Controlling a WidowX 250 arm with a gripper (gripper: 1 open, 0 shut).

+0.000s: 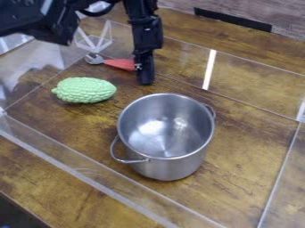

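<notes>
My gripper (144,73) points down at the back of the table, its dark fingers low beside the right part of a red-handled utensil (119,64) with a pale metal head at its left end. The fingers look close together; whether any part of the handle is between them is hidden. A green knobbly object (84,90) lies to the front left. A steel pot (165,144) with two side handles stands at the front centre.
The wooden table (244,107) is otherwise clear to the right and at the front left. Clear plastic edges and pale strips run along the left, the front and the right.
</notes>
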